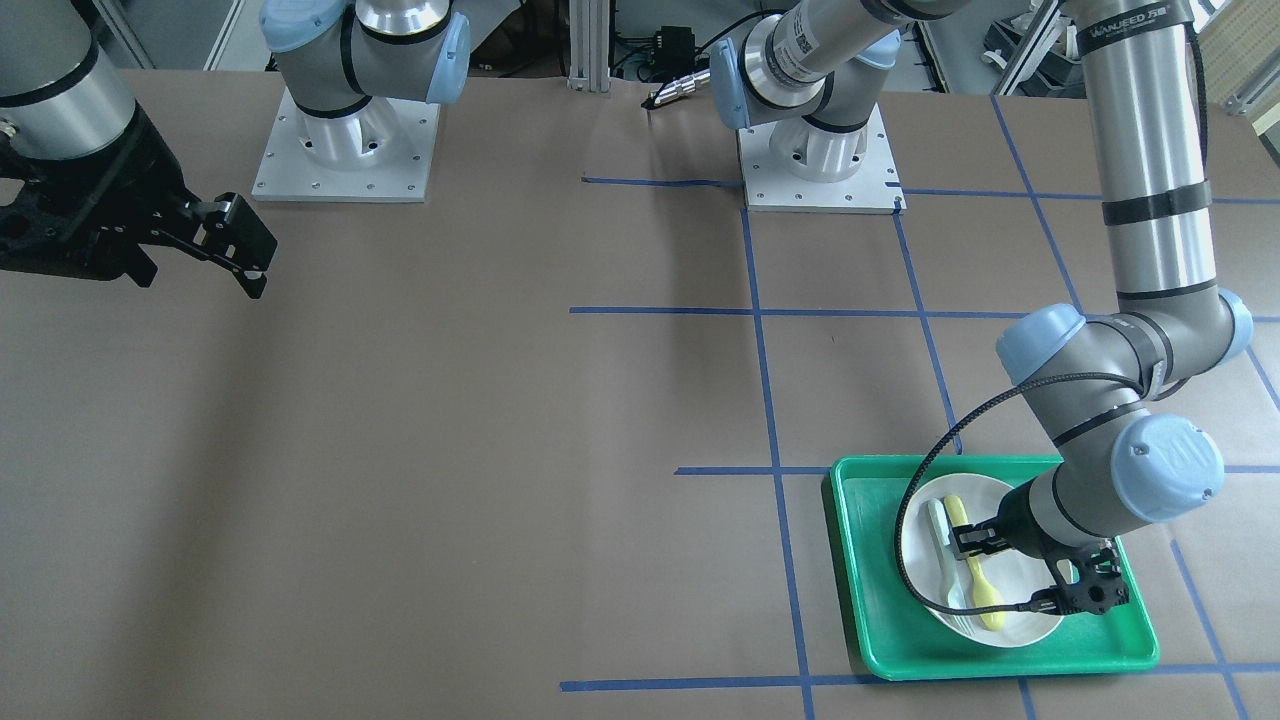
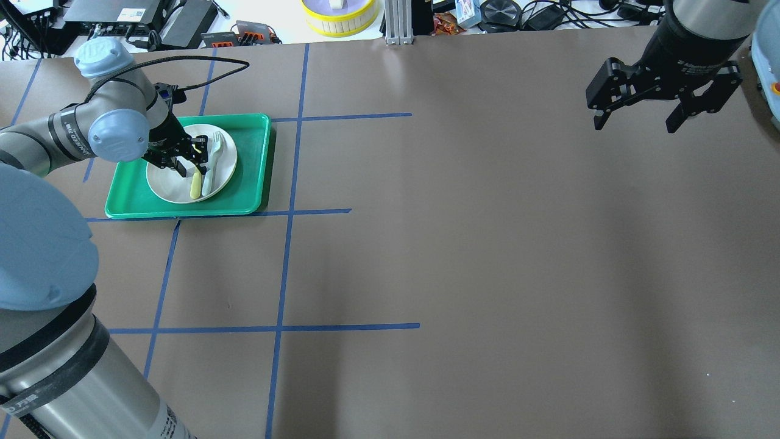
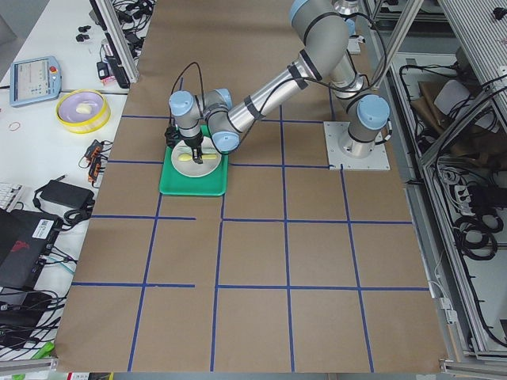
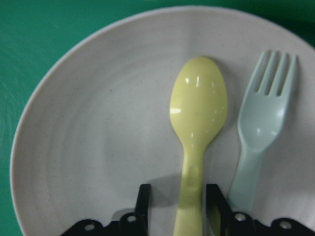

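Note:
In the wrist view, a yellow spoon lies on a white plate, with a pale mint fork to its right. My gripper is open low over the plate, a finger on each side of the spoon's handle; the right one is close to or at the handle, and the gap on the left is wider. In the front view the plate sits in a green tray at the lower right, partly hidden beneath my wrist.
The taped tabletop is mostly clear. Another arm's black gripper hangs at the right in the top view. The bases of these two arms stand at the back in the front view. A cable loops from my wrist over the tray.

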